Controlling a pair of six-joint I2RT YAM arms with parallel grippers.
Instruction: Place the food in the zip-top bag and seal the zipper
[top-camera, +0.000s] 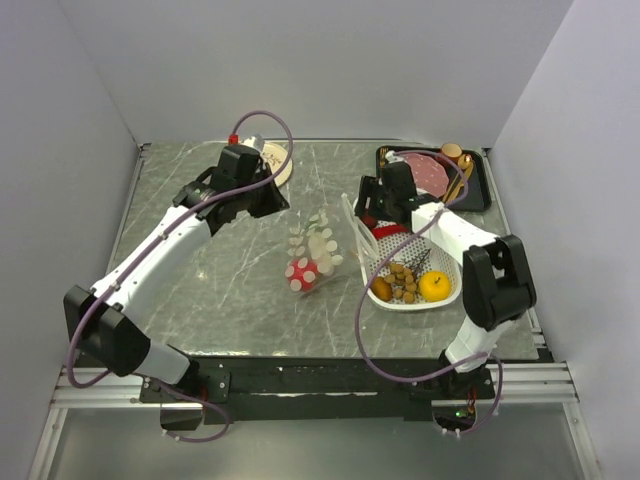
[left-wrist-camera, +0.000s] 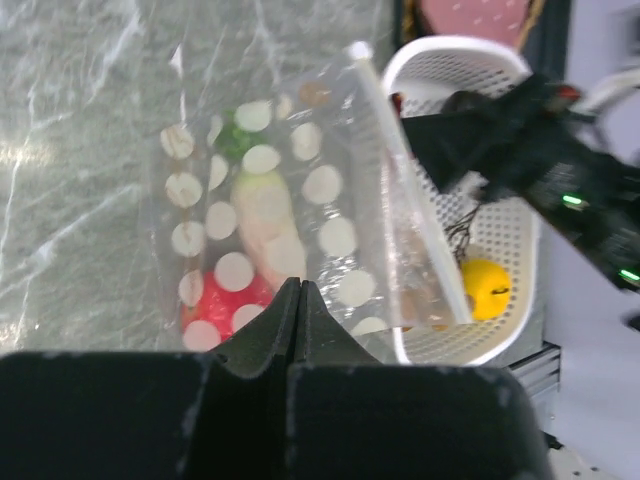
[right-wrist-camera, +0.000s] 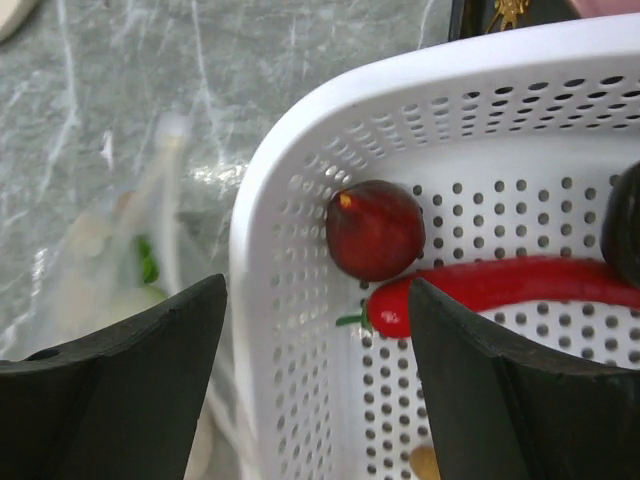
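Note:
The clear polka-dot zip bag (top-camera: 315, 250) lies on the table with food inside: something red, a pale long piece and something green show in the left wrist view. Its white zipper strip (left-wrist-camera: 425, 210) rests against the left rim of the white basket (right-wrist-camera: 262, 200). My left gripper is shut with nothing seen between its fingers, apart from the bag in the top view. Over the basket's left wall, my right gripper stands open and empty. Beyond its fingers lie a dark red round food (right-wrist-camera: 375, 230) and a red chili (right-wrist-camera: 500, 288).
Also in the basket are an orange fruit (top-camera: 435, 286), a brown fruit (top-camera: 381, 288) and several small brown pieces (top-camera: 402, 280). A black tray (top-camera: 482, 190) with a pink plate stands behind it. The left of the table is bare except for a round pale board at the back.

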